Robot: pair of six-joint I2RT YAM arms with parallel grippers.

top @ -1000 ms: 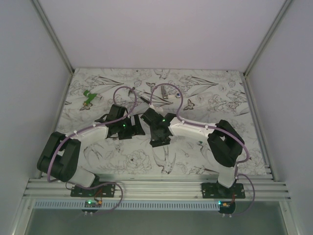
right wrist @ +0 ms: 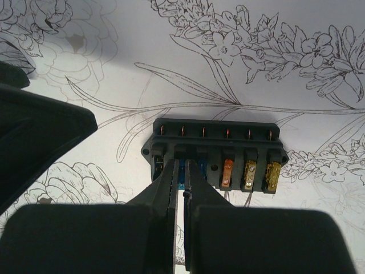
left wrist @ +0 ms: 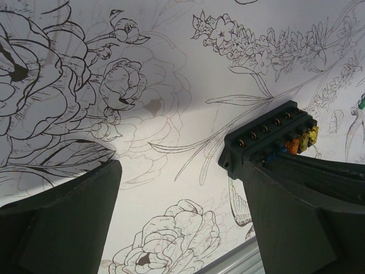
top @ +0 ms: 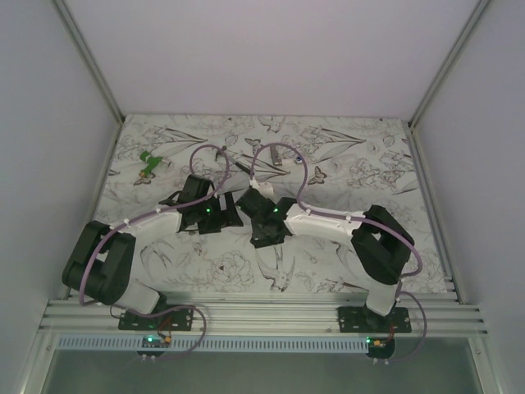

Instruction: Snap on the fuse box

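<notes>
The black fuse box (right wrist: 214,128) lies on the patterned mat, showing a row of blue, orange and yellow fuses in the right wrist view. My right gripper is shut over the blue fuse positions near its left half; what exactly sits between the tips is hidden. In the left wrist view the same box (left wrist: 264,127) is at the right, with the right gripper's fingers reaching onto it. My left gripper stands open beside the box, with only mat between its fingers. From above, both grippers are near the middle of the table.
Several small items lie along the back of the table, including a green object (top: 149,162) at the back left and a grey piece (top: 276,156) at the back middle. The table's metal front rail (left wrist: 234,262) shows in the left wrist view.
The right arm has shifted very slightly, its elbow a little lower in the top view. The left arm looks unchanged.
</notes>
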